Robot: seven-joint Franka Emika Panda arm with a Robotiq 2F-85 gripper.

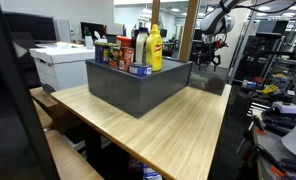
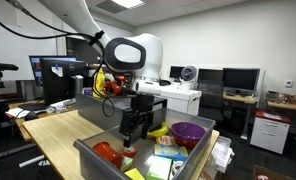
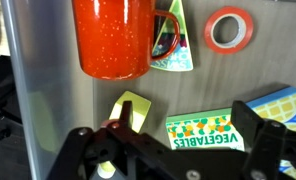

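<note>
My gripper is open, with its dark fingers spread wide at the lower part of the wrist view and nothing held between them. In exterior view 2 the gripper point(image 2: 137, 132) hangs over a grey bin point(image 2: 96, 163). Inside it lie a red mug point(image 3: 115, 38), a roll of red tape point(image 3: 228, 30), a white-and-green box with coloured dots point(image 3: 203, 130) and a yellow item point(image 3: 138, 108). A purple bowl point(image 2: 188, 134) shows toward the bin's far right. In exterior view 1 the gripper point(image 1: 210, 64) is small and far off.
A second grey bin point(image 1: 138, 92) on the wooden table point(image 1: 163, 135) has a shelf of cans and a yellow bottle point(image 1: 156, 50) along its top. The tabletop in front of it is clear. The bin wall point(image 3: 50, 85) rises close by on the left in the wrist view.
</note>
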